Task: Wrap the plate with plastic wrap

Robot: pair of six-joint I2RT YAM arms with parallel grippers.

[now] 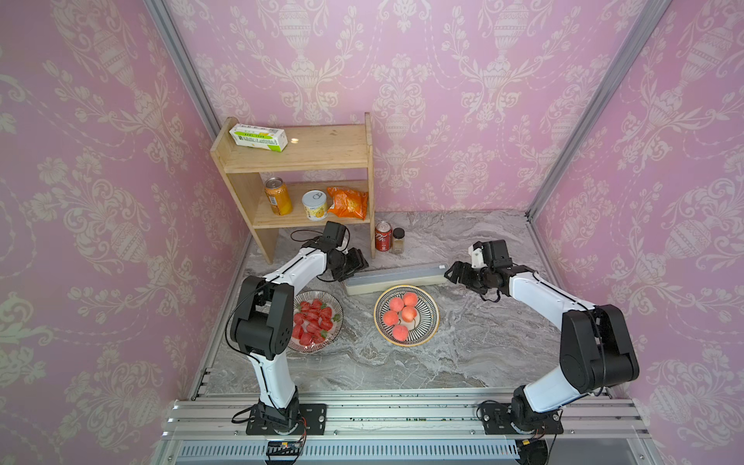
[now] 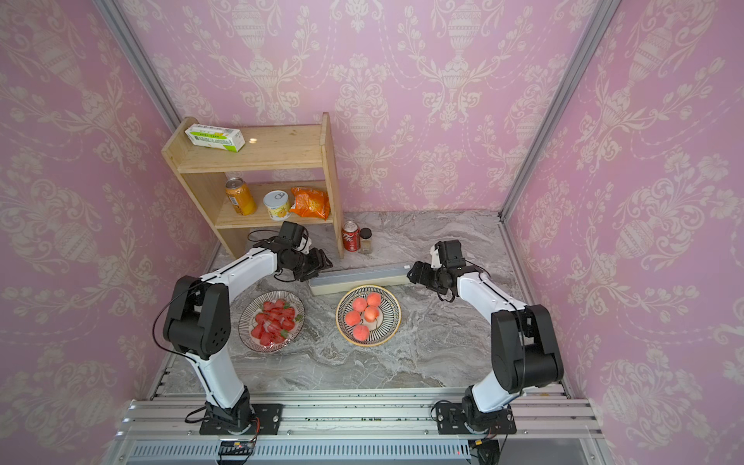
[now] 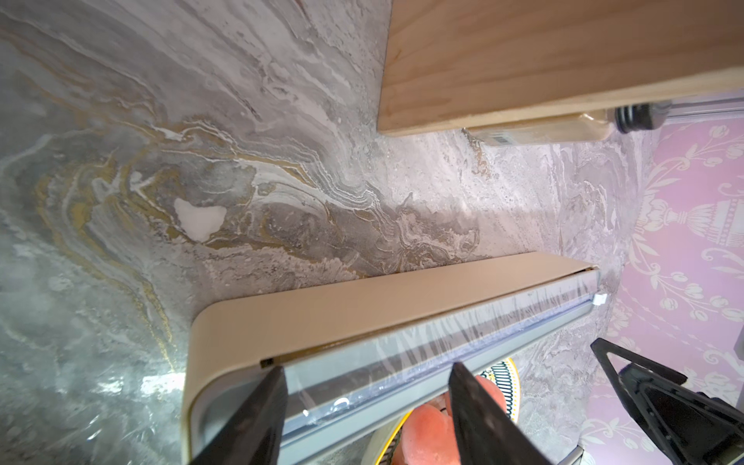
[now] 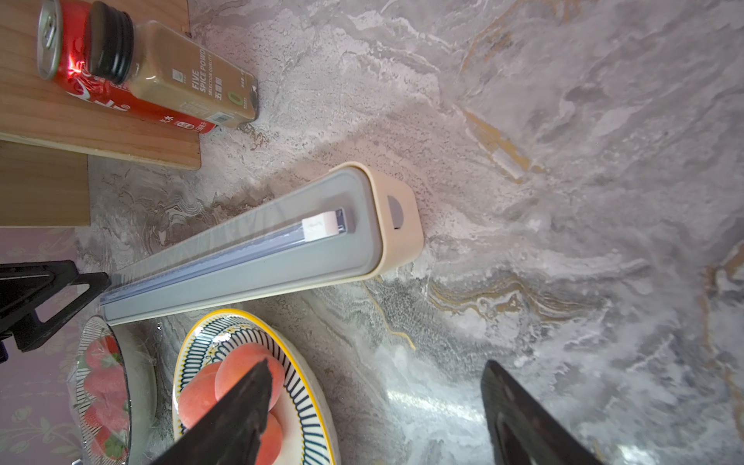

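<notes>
A long cream plastic wrap box (image 4: pixel 396 224) with a grey top and a small white slider (image 4: pixel 319 226) lies behind two plates. My left gripper is over the box's left end, fingers apart, with the box top showing between them. My right gripper hovers open near the box's right end, bare counter below. A plate of strawberries (image 2: pixel 271 321) sits at the left, apparently with a shiny film over it; a patterned plate (image 2: pixel 391 317) with several peaches sits in the middle.
A wooden shelf (image 1: pixel 294 155) stands at back left holding a can, tub, bag and carton. A red cola can (image 1: pixel 383 235) and spice bottle (image 1: pixel 398 241) stand behind the box. The counter at front right is clear.
</notes>
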